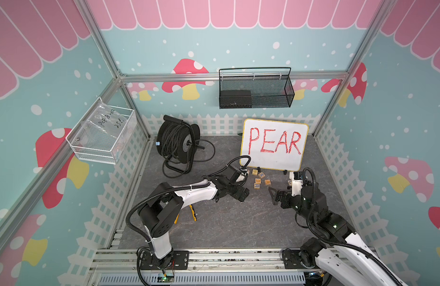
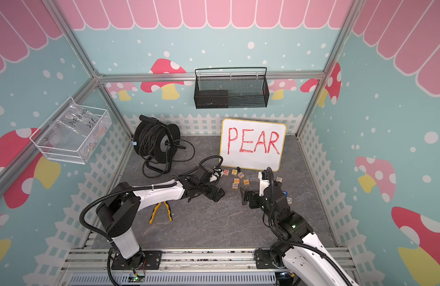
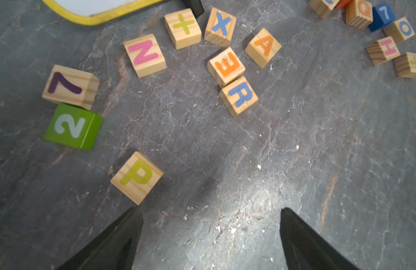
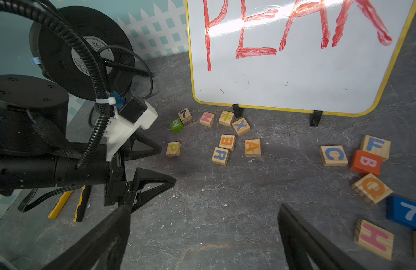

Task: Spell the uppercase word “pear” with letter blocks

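The yellow-green P block (image 3: 137, 177) lies alone on the floor, nearest my left gripper, whose fingers stand open and empty above bare floor. Beyond it, the orange E block (image 3: 226, 66) touches the blue R block (image 3: 239, 96). The orange A block (image 3: 263, 47) sits beside them, apart. In the right wrist view, the left gripper's fingers (image 4: 153, 182) are near the P block (image 4: 173, 149). My right gripper is open over clear floor, with nothing between its fingers. A whiteboard (image 1: 274, 145) reading PEAR leans at the back.
Other blocks lie around: green 2 (image 3: 73, 126), purple 7 (image 3: 71, 86), pink N (image 3: 145, 55), plus (image 3: 183, 28), X (image 3: 220, 27). At right are C (image 4: 333, 155), Q (image 4: 371, 188) and H (image 4: 374, 239). Yellow-handled pliers (image 2: 161, 211) lie left. Front-middle floor is clear.
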